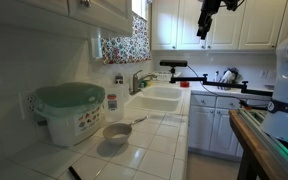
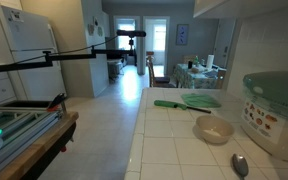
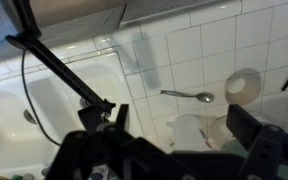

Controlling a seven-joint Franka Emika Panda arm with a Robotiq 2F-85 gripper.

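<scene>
High at the upper right of exterior view 1, my gripper (image 1: 203, 34) hangs well above the counter. In the wrist view its two dark fingers (image 3: 236, 122) stand wide apart, with nothing held between them. A beige bowl (image 1: 117, 132) rests on the white tiled counter (image 2: 166, 148). Beside it lies a metal spoon (image 3: 189, 96), also seen as a spoon (image 2: 240, 164) in exterior view 2. A knife with a green handle (image 2: 170, 104) lies near a green cloth or mat (image 2: 200, 100).
A white basket with a green top (image 1: 74, 120) stands against the wall, a bottle (image 1: 112, 103) beyond it. The double sink (image 1: 160, 97) lies farther along. A black camera boom (image 1: 219, 83) reaches over the counter's edge. The front tiles in exterior view 1 have a thin black object on them, at the picture's lower edge.
</scene>
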